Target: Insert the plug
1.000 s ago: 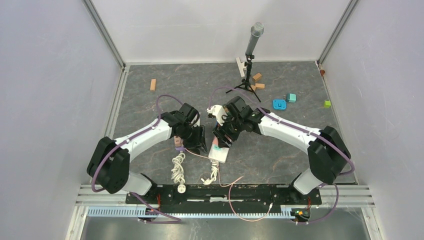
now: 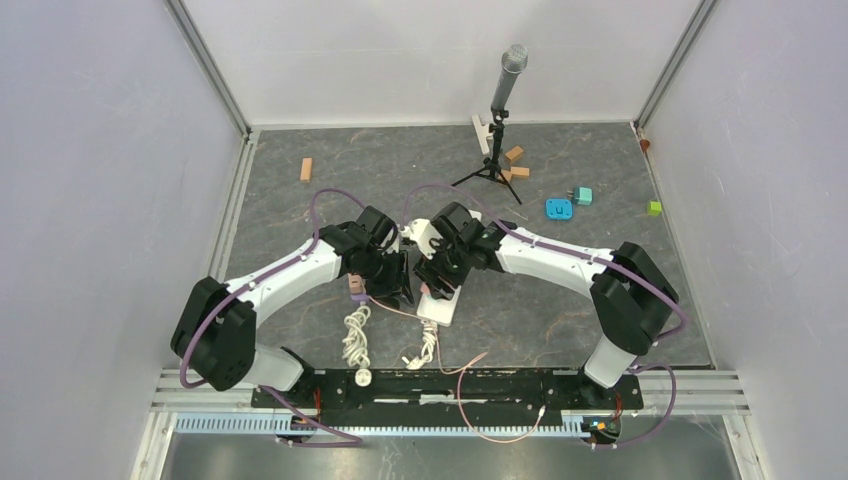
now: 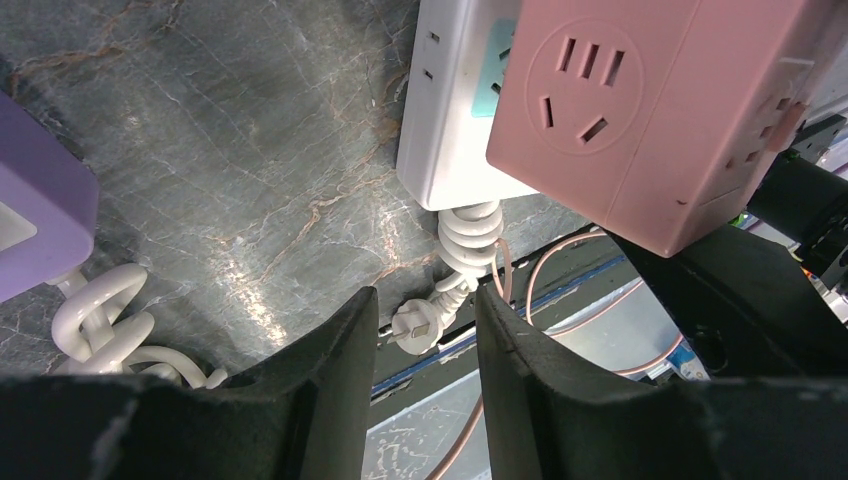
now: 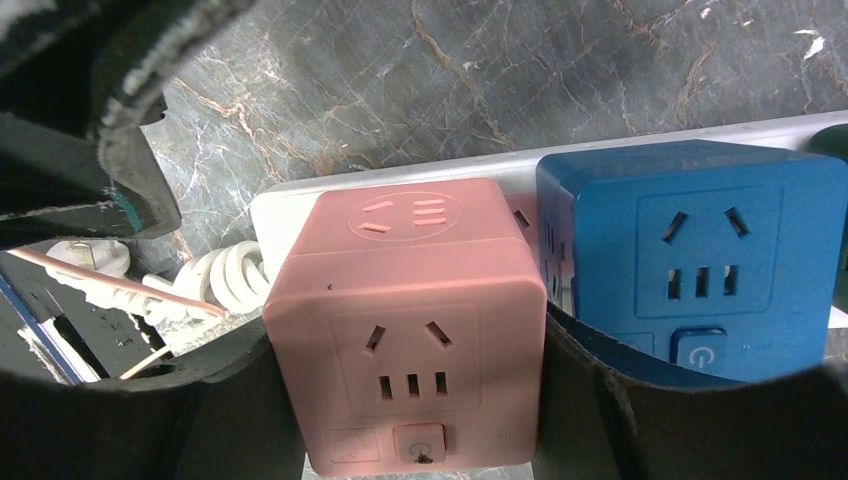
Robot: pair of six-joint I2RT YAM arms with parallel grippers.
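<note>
A white power strip [image 3: 445, 160] lies at the middle with teal and pink sockets. My right gripper [image 2: 435, 280] is shut on a pink cube plug [image 4: 405, 340], held over the strip's cord end, beside a blue cube plug [image 4: 700, 260] on the strip. My left gripper is shut, just left of the strip; whether anything is between its fingertips is hidden.
A purple power strip [image 3: 40, 200] lies to the left, its coiled white cord toward the front edge. A microphone stand [image 2: 495, 150], small blocks and a blue item [image 2: 558, 209] stand at the back.
My right gripper has moved left and toward the strip's cord end with the pink plug, covering the teal socket in the top view. The left arm is nearly still.
</note>
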